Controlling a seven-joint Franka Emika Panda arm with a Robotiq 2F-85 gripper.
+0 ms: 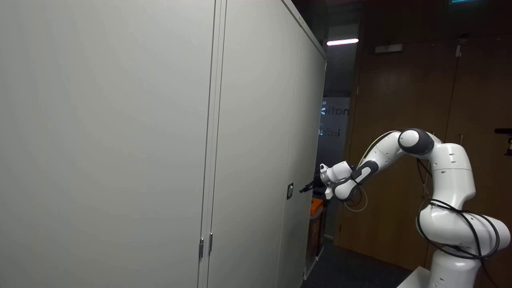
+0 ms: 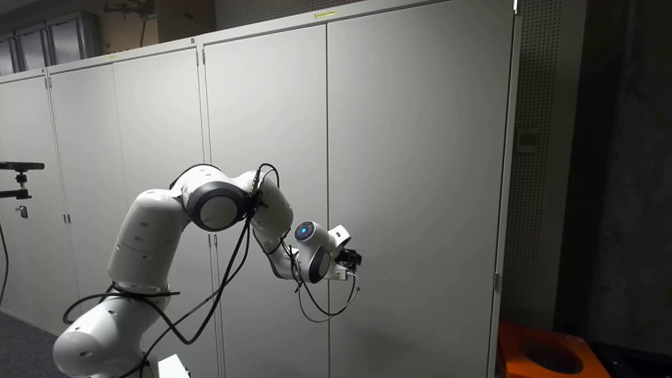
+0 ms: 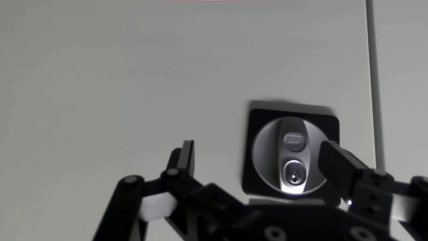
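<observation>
A round silver knob [image 3: 295, 154] with a keyhole is set in a square black plate on a grey cabinet door [image 3: 120, 80]. Its raised grip stands nearly upright. My gripper is open, its fingers spread wide with nothing held between them. In the wrist view the right finger [image 3: 339, 164] overlaps the right edge of the knob, while the left finger lies well to the left over bare door. Exterior view 1 shows the gripper [image 1: 301, 191] a short gap away from the lock plate [image 1: 290, 191]. The arm hides the knob in exterior view 2.
The cabinet doors [image 2: 416, 157] are closed, with a narrow seam [image 3: 375, 92] right of the lock. An orange-topped bin [image 2: 548, 353] stands past the cabinet's right end. Cables [image 2: 220, 296] hang loosely from the arm. Free space surrounds the gripper before the doors.
</observation>
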